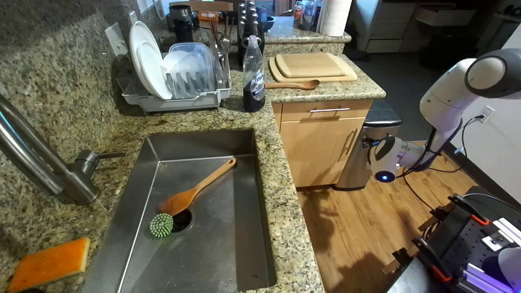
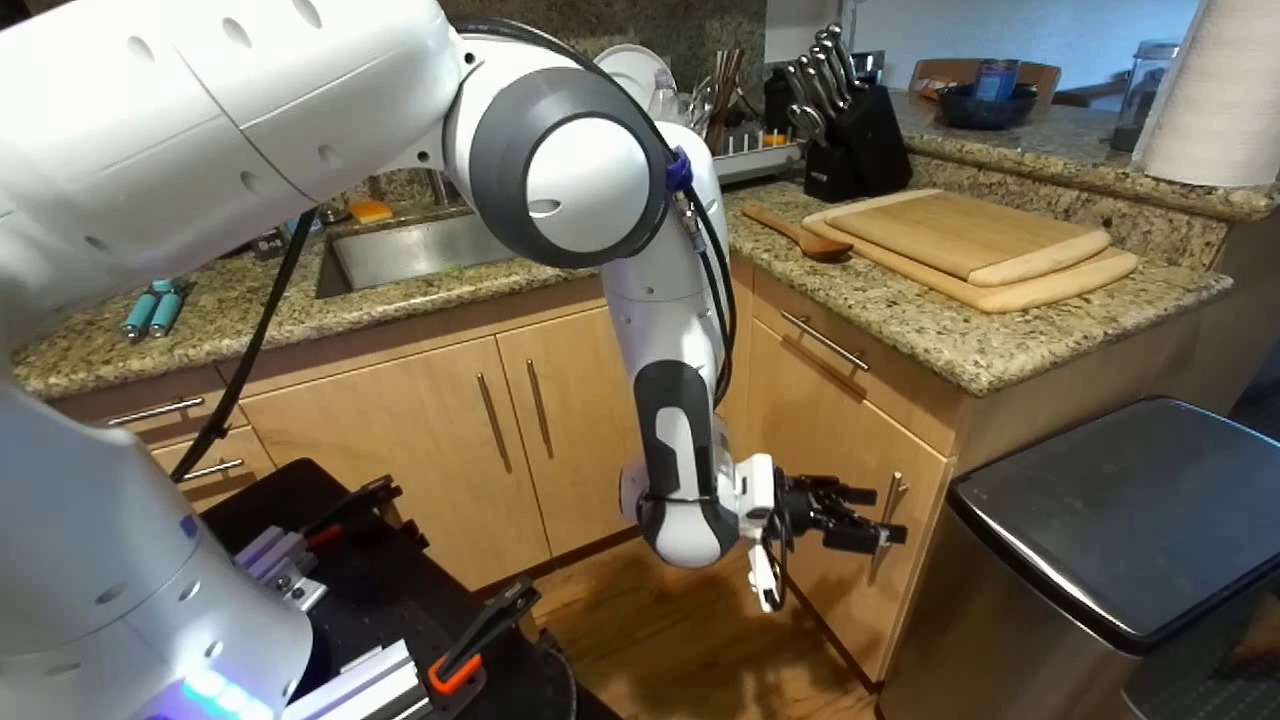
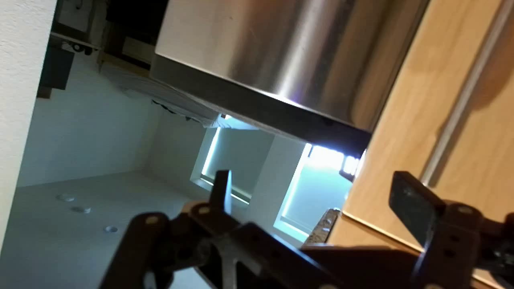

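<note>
My gripper [image 2: 885, 516] is low in front of the corner cabinet, its fingers spread and nothing between them. In exterior view 2 the fingertips overlap the vertical bar handle [image 2: 894, 486] of the cabinet door [image 2: 828, 456]; contact cannot be told from there. In the wrist view, the open gripper faces past the door's edge, with one finger [image 3: 414, 204] in front of the wood and the handle [image 3: 455, 118] slanting above that finger. The door appears closed. The gripper's fingers are mostly hidden behind the wrist in exterior view 1.
Right of the cabinet stands a steel trash can [image 2: 1128, 516]. Above are the countertop [image 2: 912, 318], cutting boards [image 2: 972, 234] and a wooden spoon [image 2: 798, 234]. The sink [image 1: 215, 244] holds a wooden spatula [image 1: 195, 190] and a green brush [image 1: 161, 225]. Open floor [image 1: 351, 229] lies below the arm.
</note>
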